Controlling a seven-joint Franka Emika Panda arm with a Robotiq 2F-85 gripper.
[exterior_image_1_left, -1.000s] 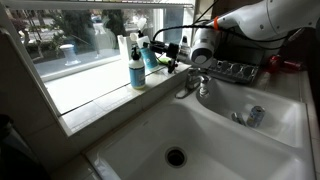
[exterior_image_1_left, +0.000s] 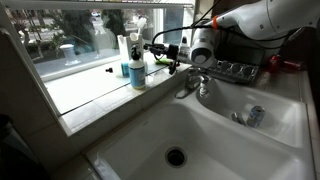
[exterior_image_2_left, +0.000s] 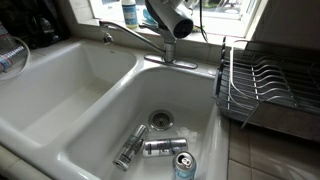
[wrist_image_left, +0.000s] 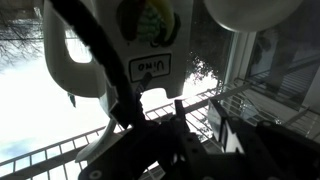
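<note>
On the window sill stands a pump bottle (exterior_image_1_left: 137, 70) with a blue and white label, upright. A blue-green bottle (exterior_image_1_left: 125, 66) is partly behind it, to its left. My gripper (exterior_image_1_left: 172, 64) hangs at the sill's right part, to the right of these bottles and small and dark there. In the wrist view a white bottle (wrist_image_left: 150, 62) with a fruit picture and a lettered label fills the upper middle, beyond the gripper. Its dark fingers stand part open, with a narrow gap and no object visible between them. Whether they touch anything is hard to tell.
A double white sink (exterior_image_1_left: 135, 150) lies below the sill, with a faucet (exterior_image_1_left: 203, 88) close under the arm. Several cans, including an upright one (exterior_image_2_left: 184, 164), are in one basin. A metal dish rack (exterior_image_2_left: 265, 80) stands beside it.
The blue-green bottle showed right of the pump bottle about a second ago; now it shows at the left. The arm looks nearly unmoved.
</note>
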